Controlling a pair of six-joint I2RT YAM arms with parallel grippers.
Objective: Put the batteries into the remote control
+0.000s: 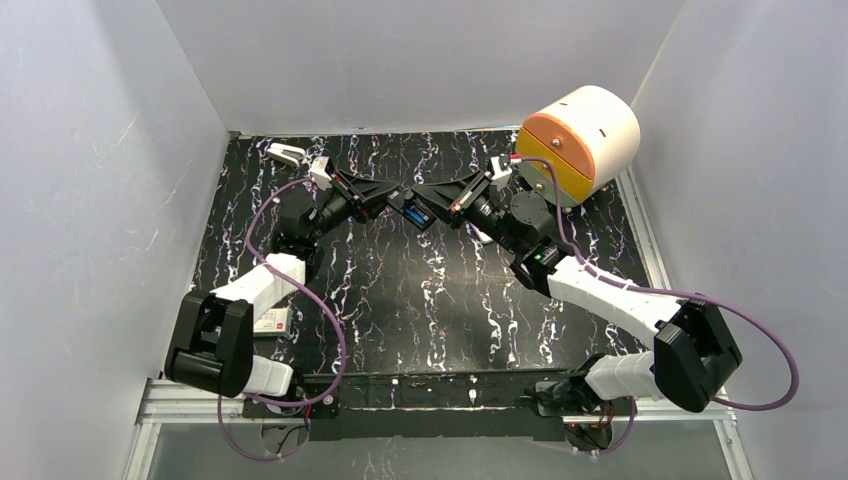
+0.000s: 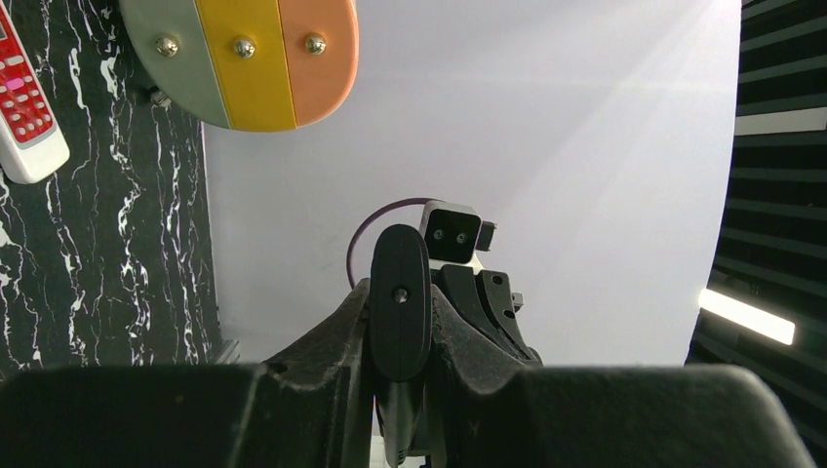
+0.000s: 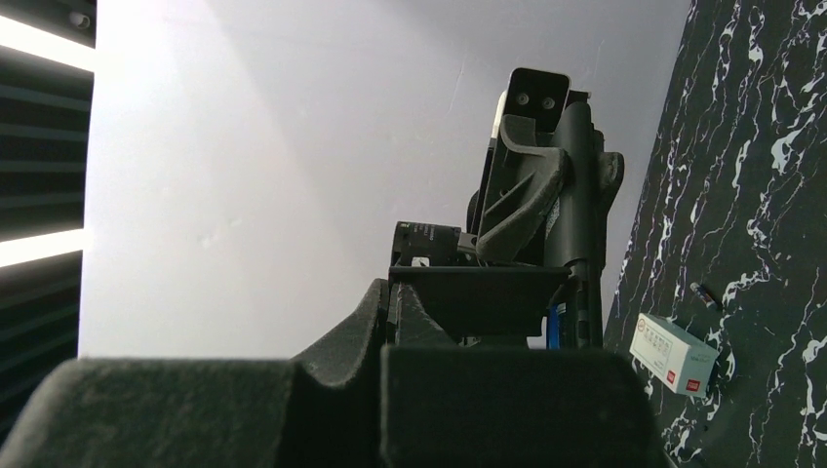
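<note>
In the top view a dark battery holder [image 1: 412, 210] with blue inside hangs between the grippers above the table. My left gripper [image 1: 390, 198] is shut on it; in the left wrist view its black end stands upright at the fingers. My right gripper [image 1: 420, 195] meets it from the right, shut on something at the holder's upper end, largely hidden by the fingers. In the right wrist view a small battery [image 3: 704, 294] lies on the table beside a white box [image 3: 671, 353]. A red-and-white remote [image 2: 24, 112] lies on the table in the left wrist view.
A round-sided cabinet [image 1: 578, 145] with coloured front stands at the back right. A white object [image 1: 287, 154] lies at the back left. The front middle of the marble table [image 1: 440, 310] is clear; walls surround it.
</note>
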